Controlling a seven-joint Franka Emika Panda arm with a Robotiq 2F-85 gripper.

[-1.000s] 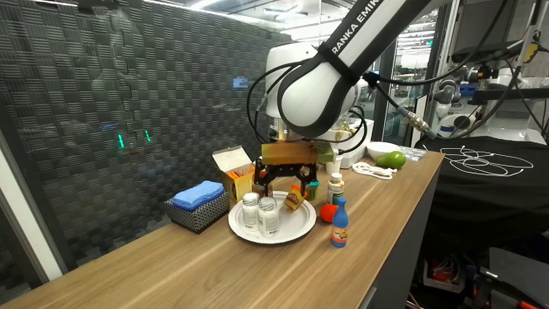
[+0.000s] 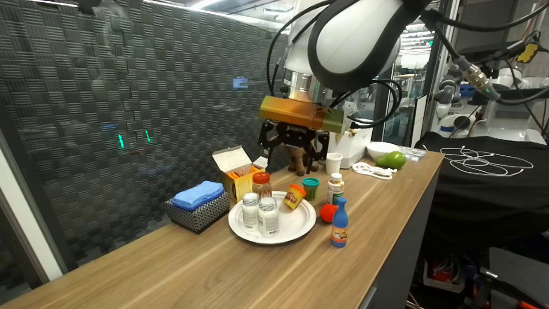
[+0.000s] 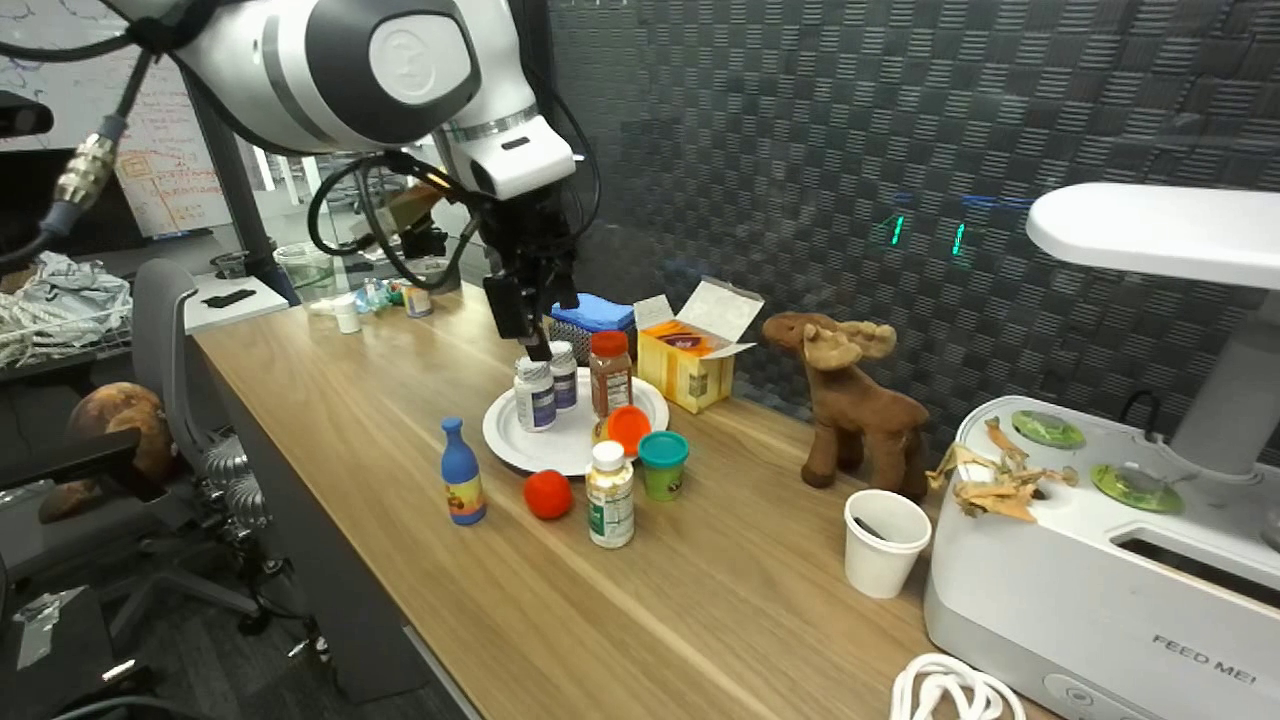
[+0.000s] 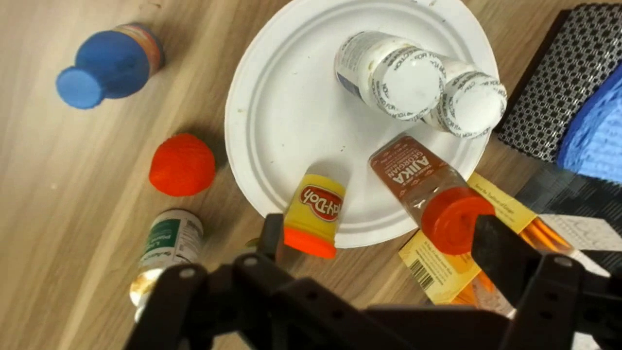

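Note:
My gripper (image 2: 289,164) is open and empty, held in the air above the far side of the white plate (image 2: 296,229). On the plate are two white bottles, a near one (image 2: 268,219) and another (image 2: 250,211) beside it. A spice jar (image 4: 417,175) with a red lid stands there too. A yellow Play-Doh tub (image 4: 316,207) with an orange lid leans at the plate's edge. In the wrist view, my fingers (image 4: 272,236) frame the lower part of the picture, with the tub near one and the red-lidded jar near the other.
Off the plate stand a blue bottle (image 3: 462,474), a red ball (image 3: 548,493), a supplement bottle (image 3: 611,498) and a green tub (image 3: 662,466). A yellow box (image 3: 696,360), a toy moose (image 3: 858,402) and a paper cup (image 3: 885,546) line the wall side. The counter's near end is clear.
My gripper has risen from close above the plate and shifted slightly toward the near end. The plate and the objects on it look unmoved.

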